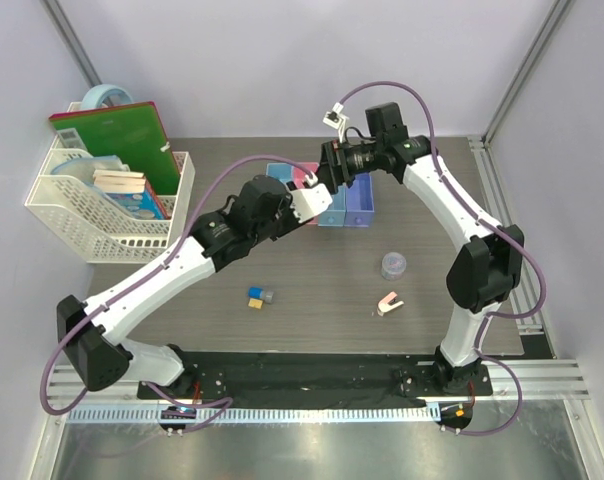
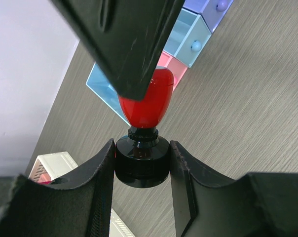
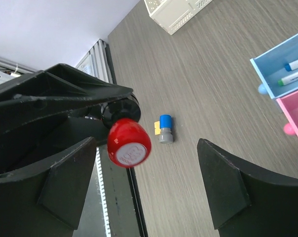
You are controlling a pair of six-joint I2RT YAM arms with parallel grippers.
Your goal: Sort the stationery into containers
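Note:
My left gripper is shut on a red-and-black toy stamp (image 2: 145, 103), red end outward. My right gripper faces it from close by, fingers apart around the view of the red end (image 3: 129, 142), above the middle of the table. Behind them stand the compartment boxes: blue with markers (image 3: 267, 64), pink (image 3: 292, 108), light blue (image 1: 332, 218), purple (image 1: 358, 218).
A white basket (image 1: 102, 230) with books is at the left. A blue-and-grey item (image 1: 261, 295) with a yellow block, a clear round container (image 1: 393, 265) and a pink-white stapler-like item (image 1: 389, 303) lie on the open table.

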